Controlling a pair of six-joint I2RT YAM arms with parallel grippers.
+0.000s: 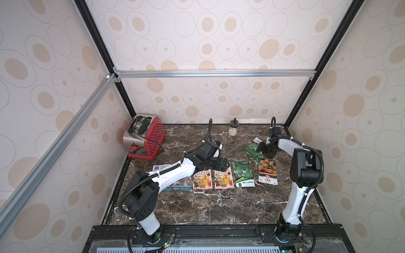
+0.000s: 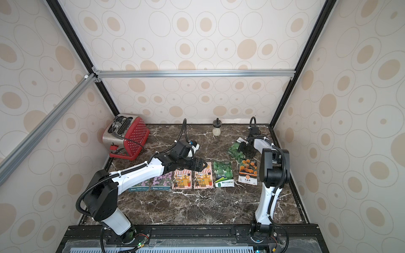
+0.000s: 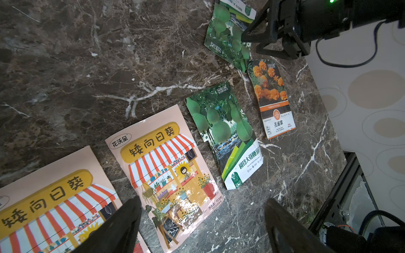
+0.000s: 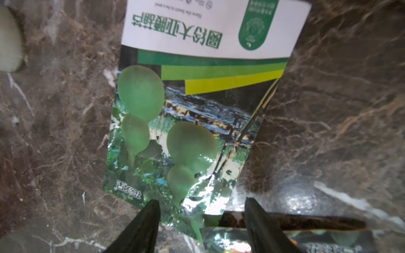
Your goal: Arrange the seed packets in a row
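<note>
Along the table runs a line of seed packets: purple-flower packets [image 2: 161, 181] at the left, two pink sunflower packets [image 3: 168, 177] [image 3: 54, 206], a green gourd packet [image 3: 225, 130] and an orange marigold packet [image 3: 273, 97]. Behind the last two lies another green gourd packet [image 4: 181, 126], turned with its white end away and one corner meeting the marigold packet's top edge. Over the sunflower packets hangs my left gripper, open and empty. My right gripper is open above the near end of the turned gourd packet, holding nothing.
A red toaster [image 1: 145, 137] stands at the back left, and a small jar with a dark lid [image 1: 233, 127] at the back. Bare marble [image 1: 202, 208] stretches along the front.
</note>
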